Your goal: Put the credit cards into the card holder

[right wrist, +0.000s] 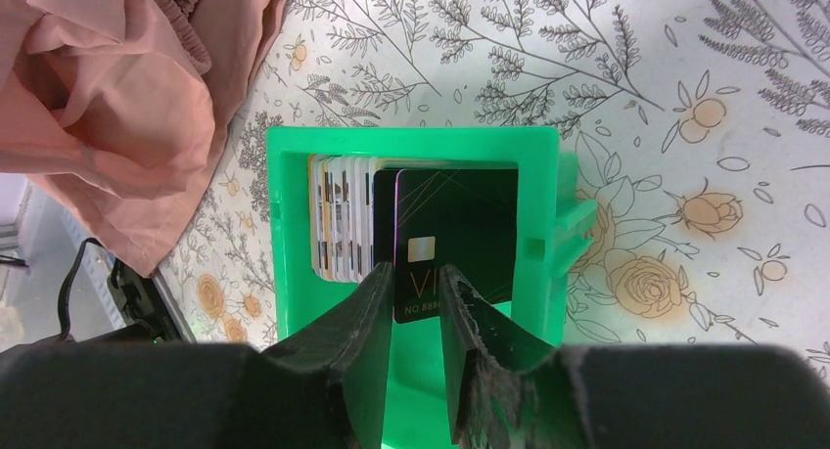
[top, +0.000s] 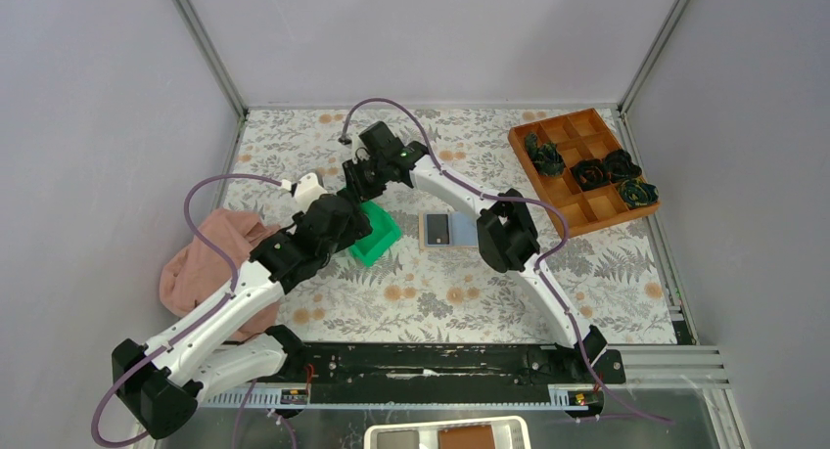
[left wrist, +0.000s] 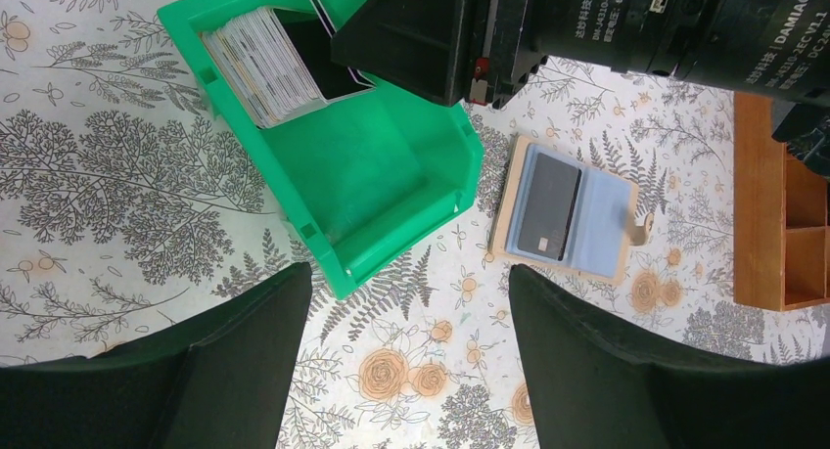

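Observation:
A green tray holds a row of pale cards and dark cards, the front one black with a chip. My right gripper is over the tray at the black card's lower left, its fingertips a little apart; whether they touch the card is unclear. My left gripper stands open with nothing between its fingers, over the floral table beside the tray. A small blue and dark holder on a wooden base lies right of the tray.
A pink cloth lies at the left. A wooden compartment box with dark crumpled items stands at the back right. The table's front middle is clear between the arms.

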